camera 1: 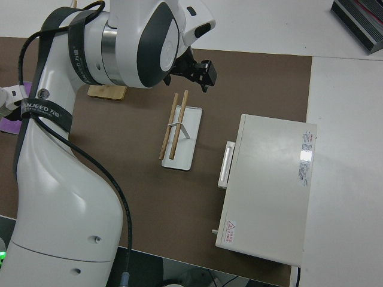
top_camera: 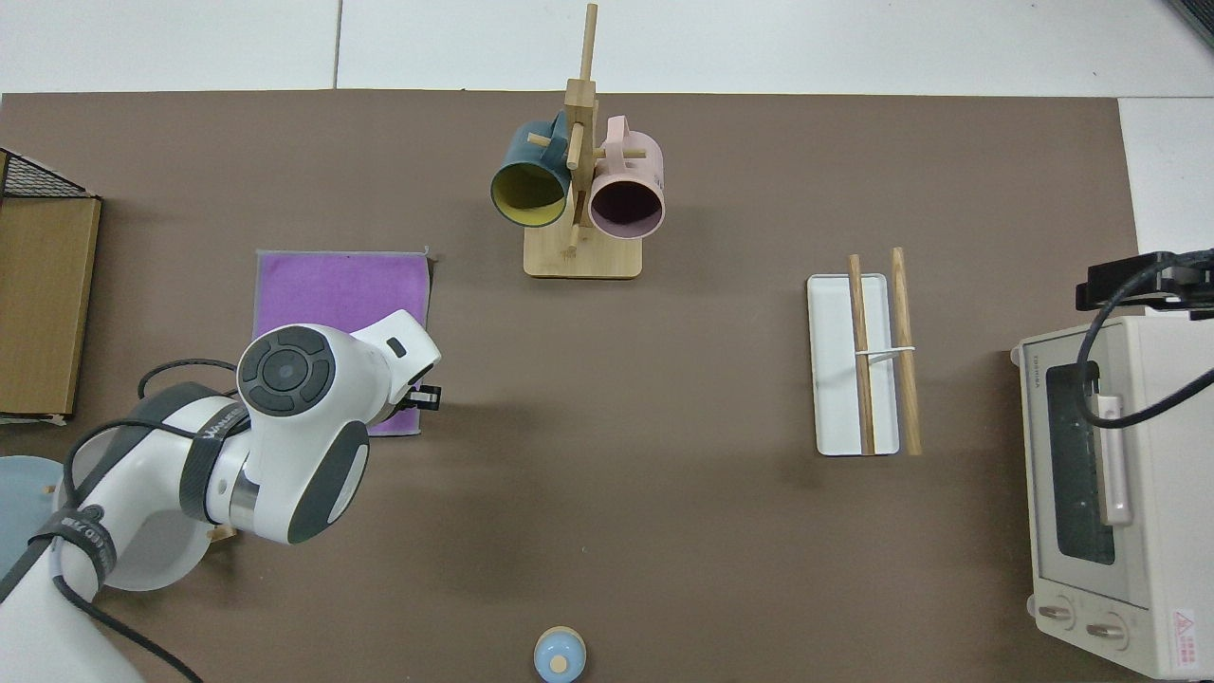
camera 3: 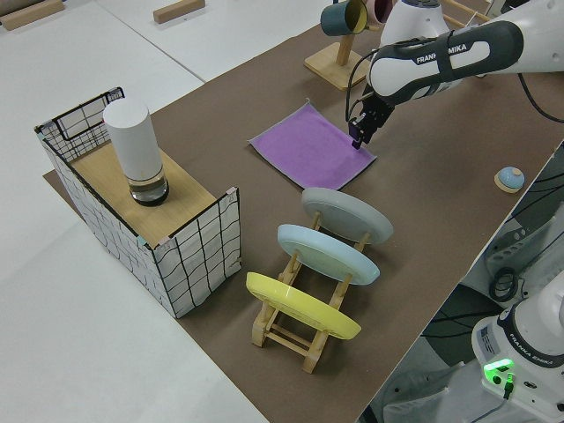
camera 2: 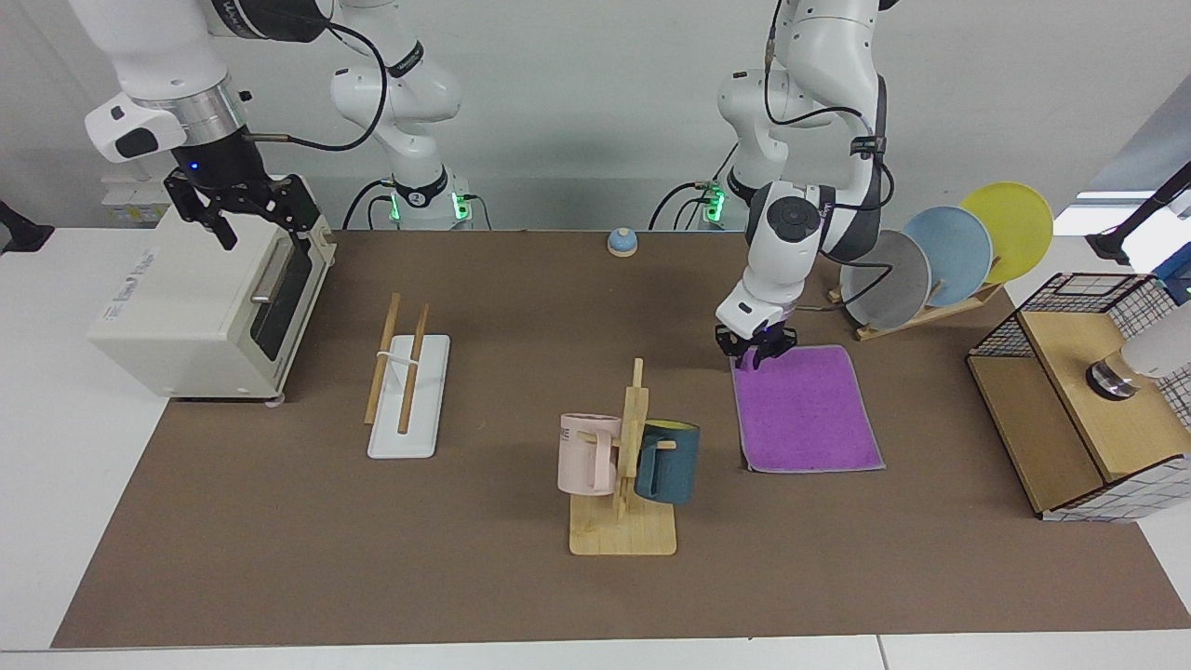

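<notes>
One gripper (camera 2: 755,344), on the arm at the top view's lower left, is low at the near edge of the purple cloth (camera 2: 806,413); whether it is open or shut is unclear. The other gripper (camera 2: 257,218) hangs above the white oven (camera 2: 179,318), its fingers also unclear. A wooden mug tree (top_camera: 580,262) holds a teal mug (top_camera: 518,171) and a pink mug (top_camera: 632,171). A white board (top_camera: 831,364) with two wooden sticks lies beside the oven.
A plate rack holds grey, blue and yellow plates (camera 3: 300,307). A wire-sided wooden shelf (camera 3: 185,198) carries a white cylinder. A small blue round object (top_camera: 560,647) lies near the table edge. The middle of the brown mat is clear.
</notes>
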